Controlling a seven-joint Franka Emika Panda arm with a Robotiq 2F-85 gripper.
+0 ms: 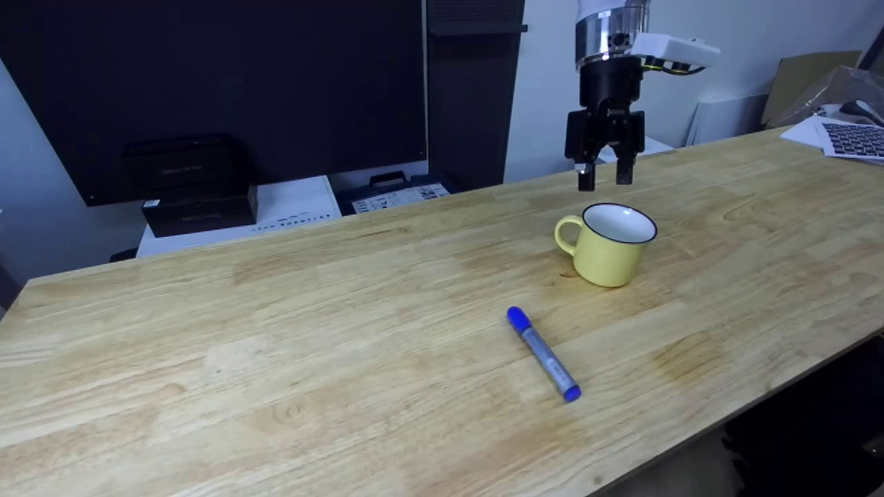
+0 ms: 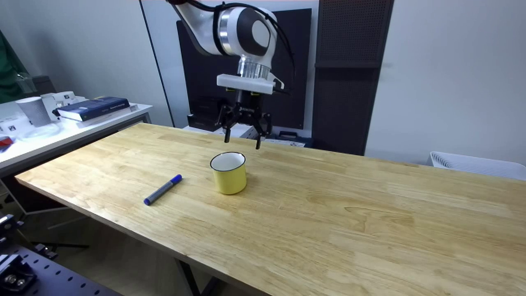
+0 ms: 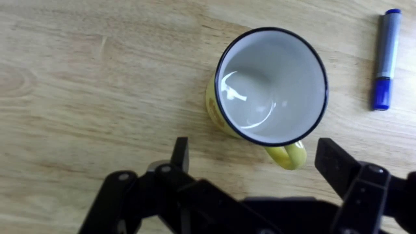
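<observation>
A yellow mug (image 1: 607, 261) with a dark rim stands upright on the wooden table; its white inside (image 3: 269, 85) is empty in the wrist view. The blue-capped marker (image 1: 545, 356) lies flat on the tabletop beside the mug, apart from it. In exterior view 2 the marker (image 2: 162, 190) is left of the mug (image 2: 230, 177). My gripper (image 1: 606, 178) hangs above and behind the mug, open, with nothing between its fingers. Seen from the wrist, the mug's handle (image 3: 290, 156) points toward the gripper, and the marker (image 3: 386, 58) is at the upper right.
Wide bare stretches of table (image 2: 370, 222) lie around the mug. The marker is nearer the table's front edge than the mug. Papers and a keyboard-like item (image 1: 853, 139) rest at the far right end in exterior view 1.
</observation>
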